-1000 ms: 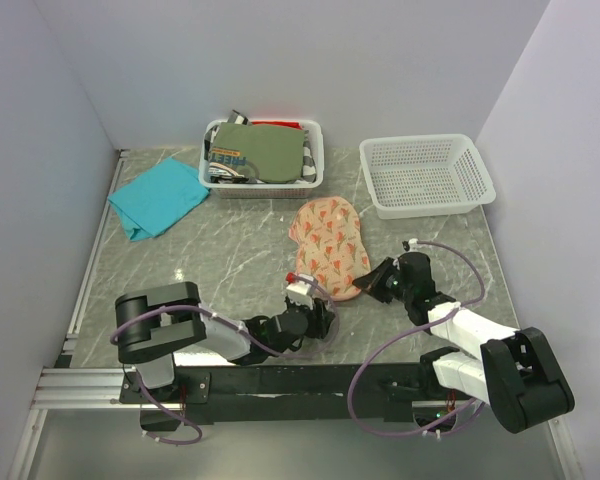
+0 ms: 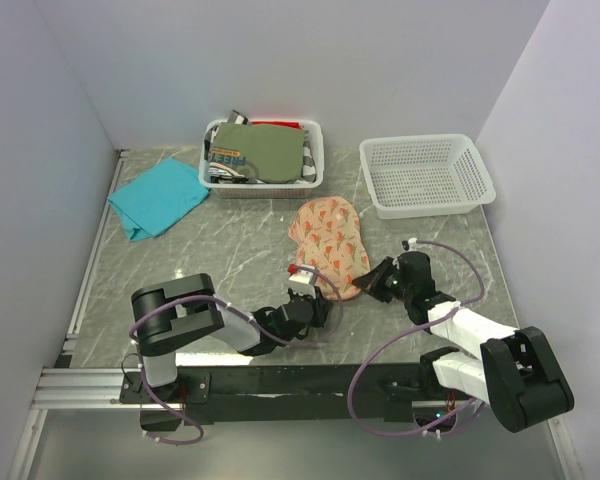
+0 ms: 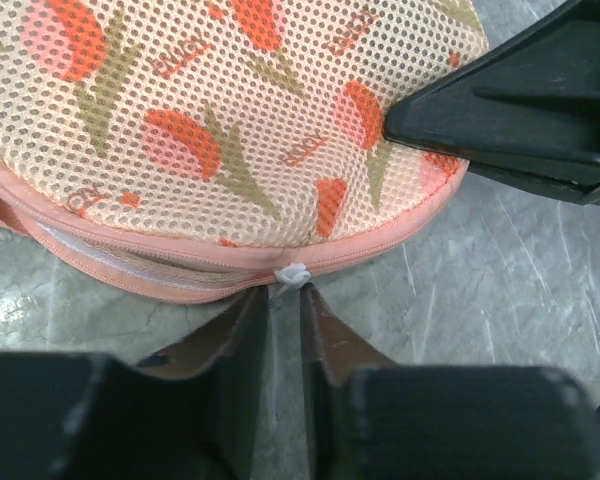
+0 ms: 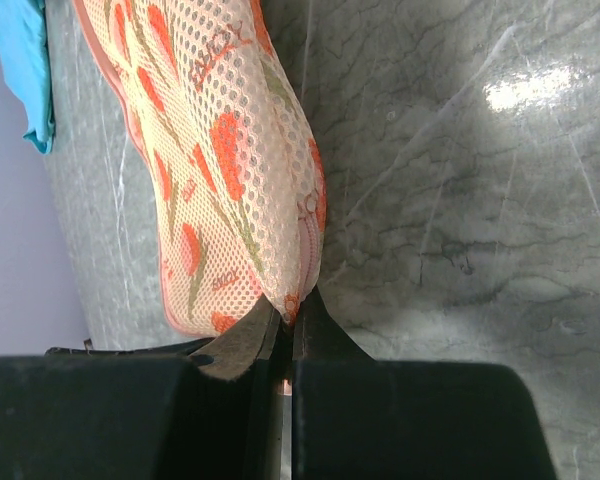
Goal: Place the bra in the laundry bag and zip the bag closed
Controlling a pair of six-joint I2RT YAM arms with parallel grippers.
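Note:
The peach mesh laundry bag [image 2: 329, 241] with orange tulips lies mid-table. My right gripper [image 2: 367, 281] is shut on its right front corner, bunching the mesh between the fingers in the right wrist view. My left gripper is at the bag's front zipper edge, its fingers slightly apart around or just beside the small white zipper pull [image 3: 292, 275]; I cannot tell whether it grips it. No bra can be made out.
A white basket of folded clothes [image 2: 262, 190] stands at the back, an empty white basket [image 2: 426, 210] at back right. A turquoise cloth [image 2: 158, 197] lies at left. The left middle of the table is clear.
The left arm has shifted slightly to the right along the bag's front edge. The right gripper and bag look unchanged.

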